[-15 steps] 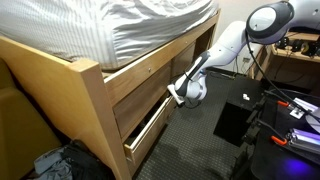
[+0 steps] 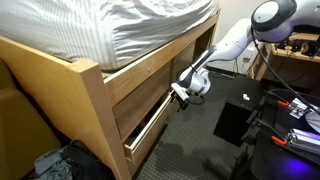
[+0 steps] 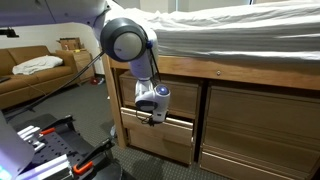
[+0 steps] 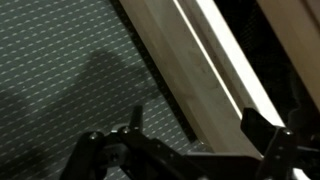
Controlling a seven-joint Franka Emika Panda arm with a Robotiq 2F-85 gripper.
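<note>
A wooden drawer (image 3: 160, 139) under the bed stands slightly pulled out, its front panel (image 4: 190, 75) running diagonally through the wrist view. Dark space shows behind the panel's bright top edge. My gripper is open, one black finger (image 4: 135, 120) on the floor side and the other finger (image 4: 260, 130) over the drawer's top edge and opening. The panel passes between them; whether either finger touches it I cannot tell. In exterior view 2 the gripper (image 3: 153, 119) is low at the top of the drawer front. Exterior view 1 shows it small, at the drawer's far part.
The wooden bed frame (image 2: 88, 108) and white mattress (image 2: 100, 35) rise above the drawer. A closed wooden drawer (image 3: 240, 145) lies to its right in exterior view 2. Grey carpet (image 2: 185, 150) in front is mostly clear; a black mat (image 2: 234, 122) lies farther out.
My gripper and wrist have shifted and turned slightly at the drawer's far part. The drawer looks the same.
</note>
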